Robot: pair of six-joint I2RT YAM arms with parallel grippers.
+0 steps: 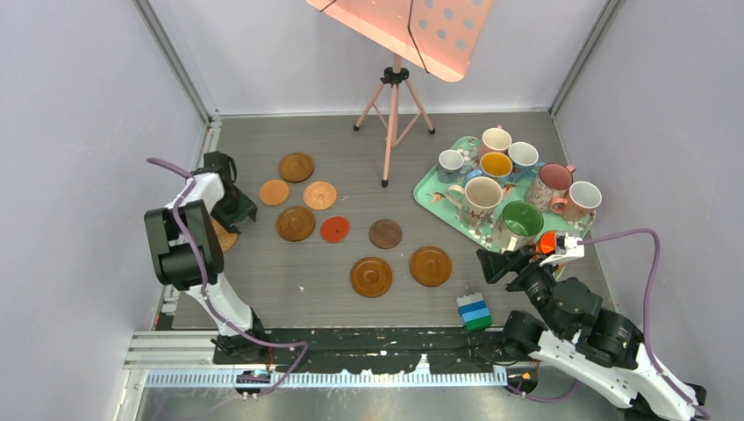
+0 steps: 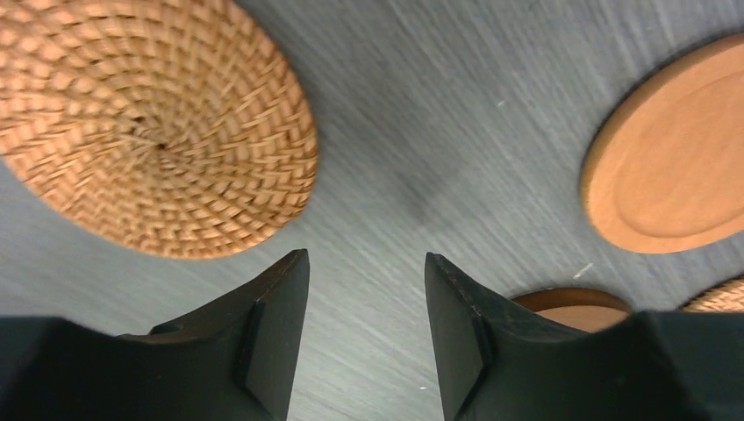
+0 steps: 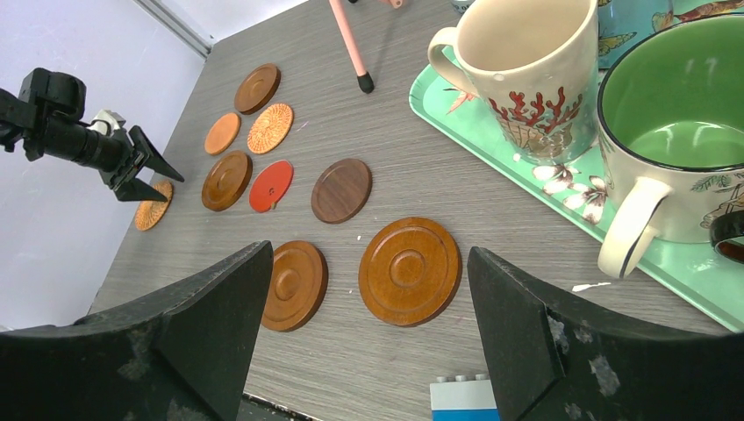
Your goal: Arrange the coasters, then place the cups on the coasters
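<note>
At the table's left, my left gripper hangs open and empty over bare wood between a woven coaster (image 2: 149, 132) and a tan coaster (image 2: 671, 158). Round coasters of wood, cork and red (image 1: 334, 230) lie across the middle. Cups, among them a green-lined mug (image 3: 676, 149) and a cream coral mug (image 3: 535, 79), stand on a mint tray at the right. My right gripper is open with nothing between its fingers, low beside the tray's near-left side.
A pink tripod stand (image 1: 390, 132) stands at the back. Coloured blocks (image 1: 474, 311) lie at the front right. Walls bound both sides.
</note>
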